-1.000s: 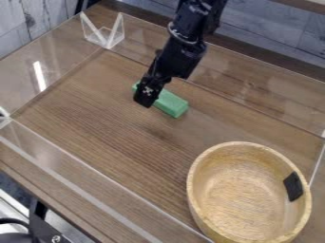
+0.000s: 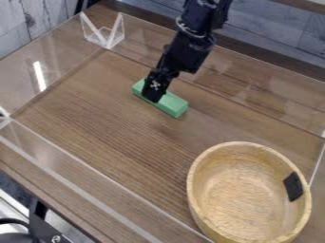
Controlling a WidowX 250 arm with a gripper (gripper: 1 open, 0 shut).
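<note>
A green rectangular block (image 2: 170, 104) lies at an angle on the wooden table, a little above its middle in the camera view. My black gripper (image 2: 154, 87) reaches down from the top onto the left part of the block and hides some of it. The gripper is open, its fingertips at the block; whether they touch it is not clear.
A large round beige bin (image 2: 248, 214) fills the lower right. A clear V-shaped plastic piece (image 2: 105, 30) stands at the upper left. The table (image 2: 89, 133) is clear to the left and below the block, with its edge along the lower left.
The arm and gripper have shifted slightly over the block, and the block appears in the same place as a second ago.
</note>
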